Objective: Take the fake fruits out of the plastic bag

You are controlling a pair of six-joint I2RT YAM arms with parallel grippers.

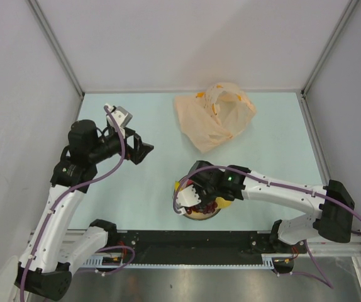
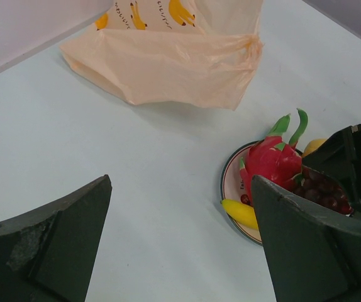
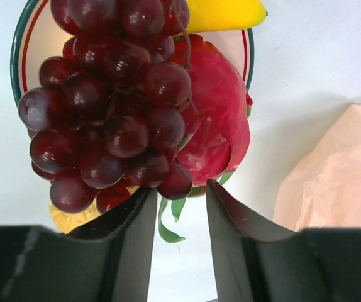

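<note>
The pale plastic bag [image 1: 200,126] lies crumpled at the back, empty as far as its visible part shows. On a plate [image 3: 19,63] near the front edge rest dark red grapes [image 3: 114,104], a dragon fruit [image 3: 221,119], a yellow banana-like fruit [image 3: 224,14] and a yellow-orange fruit [image 3: 73,217]. Right over the plate is my right gripper, its fingertips apart beside the lowest grape; no grape is seen clamped between them. Well left of the plate, my left gripper stands wide open over bare table.
The table [image 1: 143,195] is clear in the middle left and at the far right. Grey walls [image 1: 36,75] close it in at the back and both sides. The right arm [image 1: 281,189] reaches across the front right.
</note>
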